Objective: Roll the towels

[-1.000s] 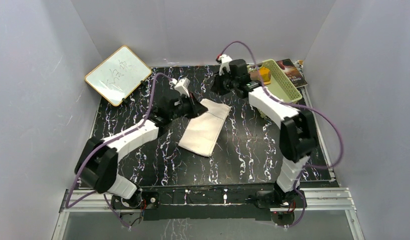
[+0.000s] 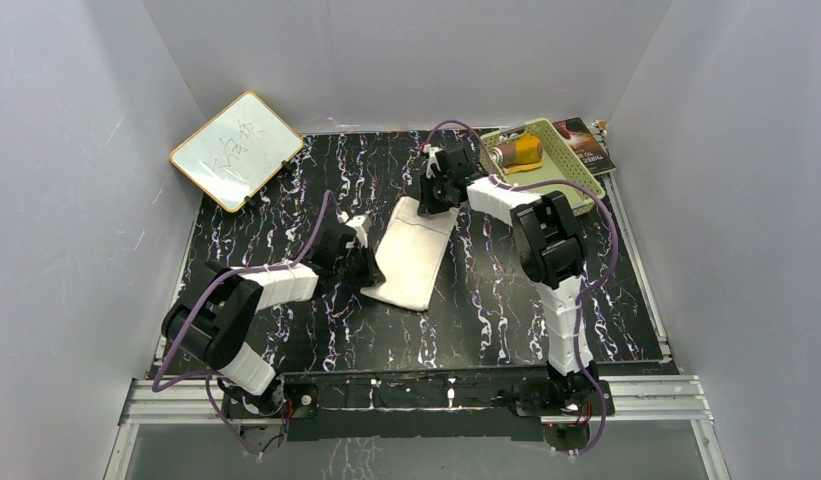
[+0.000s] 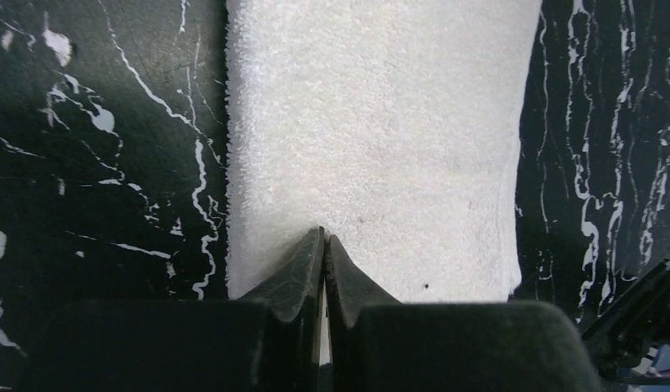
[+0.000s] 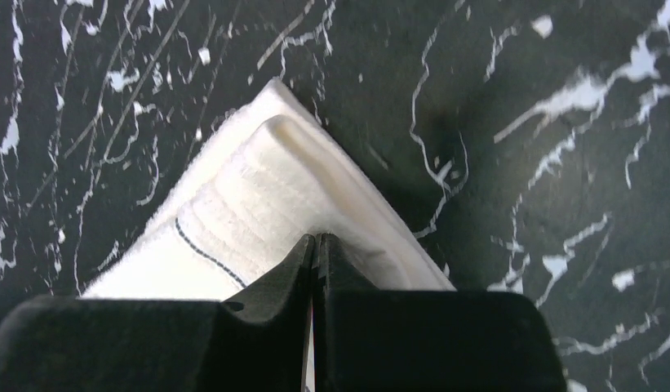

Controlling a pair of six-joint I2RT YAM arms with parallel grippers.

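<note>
A folded white towel [image 2: 414, 255] lies slantwise on the dark marbled table, a thin dark line crossing it near its far end. At the towel's near left side my left gripper [image 2: 377, 280] is shut, and in the left wrist view its fingertips [image 3: 319, 245] rest against the towel's surface; no cloth shows between them. My right gripper [image 2: 423, 209] is shut too, down at the far end. In the right wrist view its fingertips [image 4: 303, 249] touch the towel [image 4: 233, 212] beside a raised fold, with nothing visible between them.
A green basket [image 2: 576, 172] holding a brown and a yellow roll [image 2: 527, 150] stands at the back right, beside a dark book [image 2: 584, 147]. A whiteboard [image 2: 236, 150] is at the back left. Bare table lies right of the towel and in front of it.
Both arms have come down onto the towel, the left one also shifting towards the near edge.
</note>
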